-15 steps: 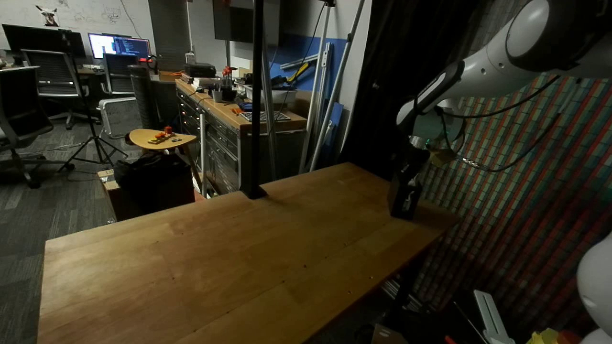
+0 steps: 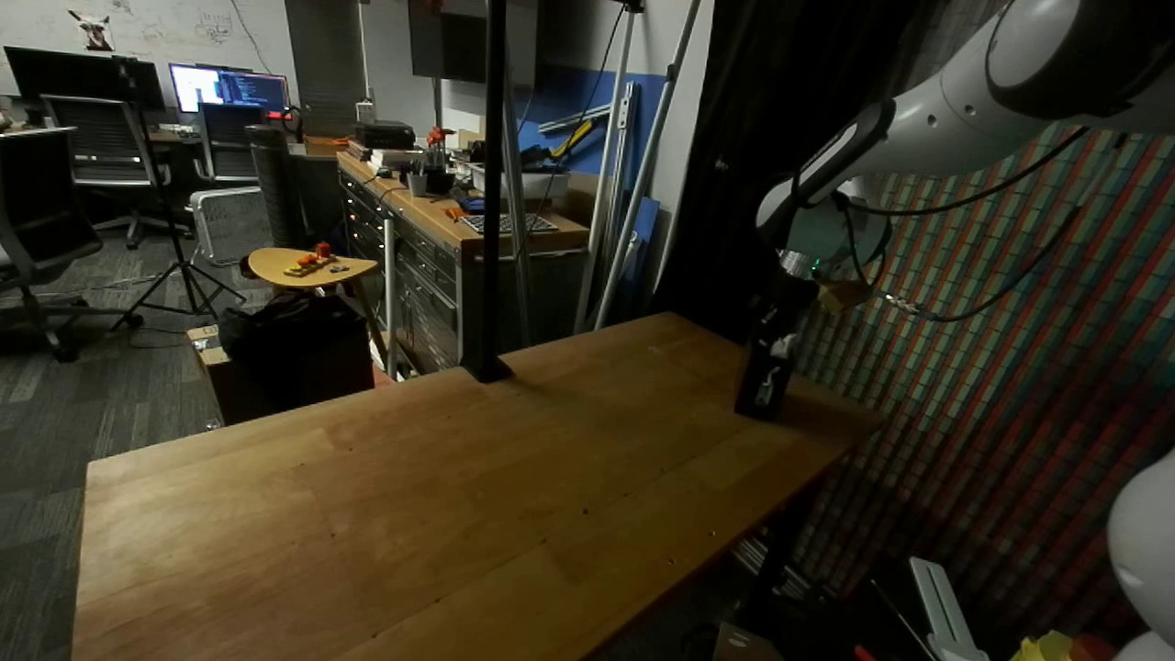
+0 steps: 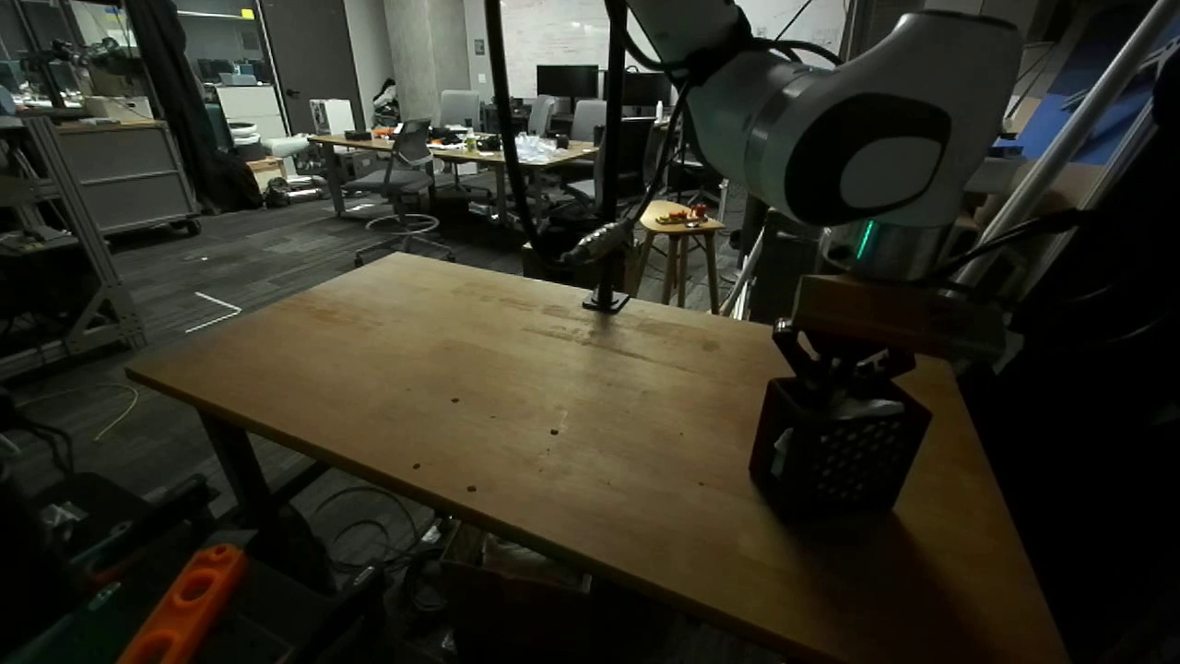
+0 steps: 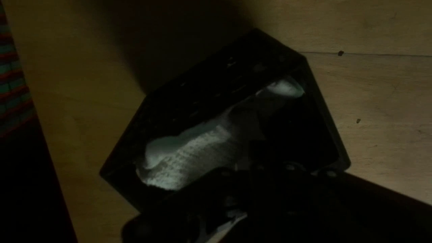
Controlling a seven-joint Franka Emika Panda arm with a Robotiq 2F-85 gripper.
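Observation:
A black box (image 3: 843, 448) with a perforated side stands on the wooden table (image 3: 365, 332) near its right end. Pale cloth (image 4: 194, 158) lies inside it, with a lighter bit in the far corner; some cloth also shows at the top and through a side opening in exterior view 2. My gripper (image 3: 849, 382) reaches down to the top of the box, its tips low at or inside the opening. Its fingers are shut. Darkness hides the fingertips, and whether they pinch the rim or any cloth cannot be told.
The rest of the tabletop is bare. A black post (image 2: 492, 220) rises from the table's far edge, with cables hanging near it in exterior view 2. The table's right edge and a dark curtain (image 2: 810, 110) lie close to the box.
In exterior view 1 the box and my gripper have shifted slightly left together, and the box still stands at the table's right end.

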